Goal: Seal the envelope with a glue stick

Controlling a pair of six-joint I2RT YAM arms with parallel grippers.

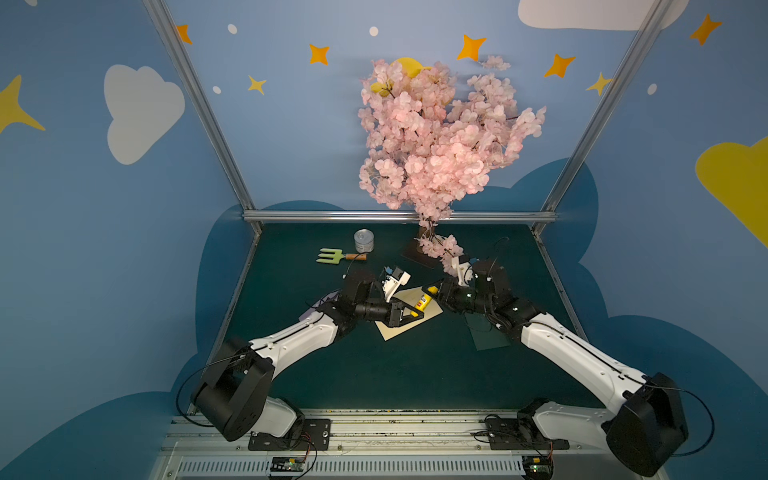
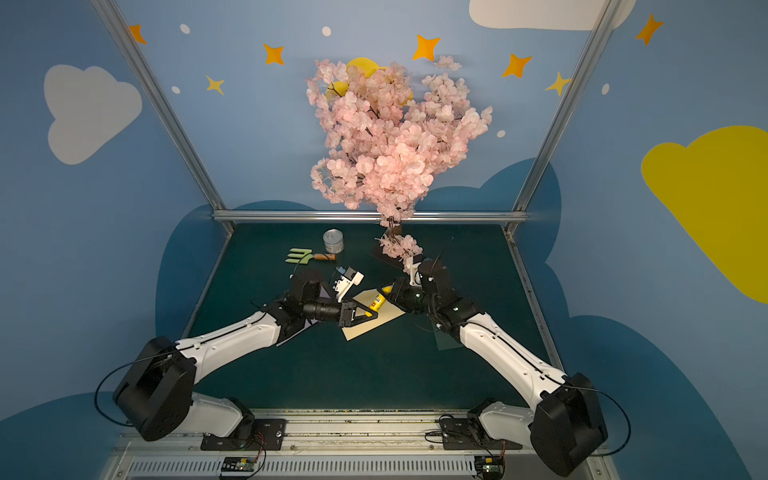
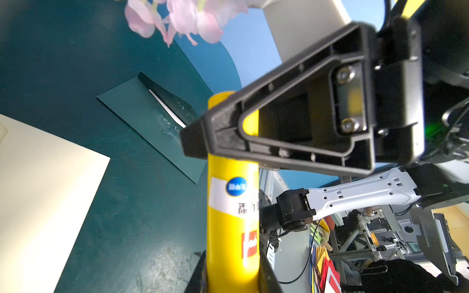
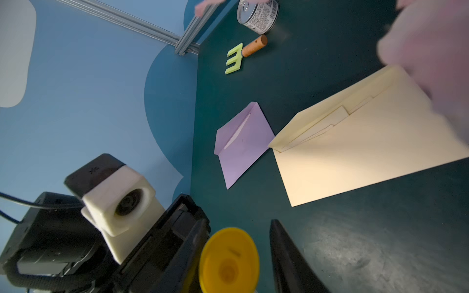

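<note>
A yellow glue stick (image 1: 424, 302) is held slanted above the cream envelope (image 4: 361, 151). At its near end my left gripper (image 1: 417, 314) is shut on it; the fingers flank the barrel low in the left wrist view. The far end lies between the fingers of my right gripper, which is open: in the right wrist view the stick's round yellow end (image 4: 228, 263) sits by the left finger, a gap to the right one. The cream envelope lies on the table with its flap raised and paper edges showing along the opening.
A purple envelope (image 4: 246, 141) lies left of the cream one, a dark green envelope (image 3: 151, 122) to its right. A garden fork (image 1: 340, 256), a can (image 1: 364, 240) and a pink blossom tree (image 1: 444, 144) stand or lie behind. The table's front is clear.
</note>
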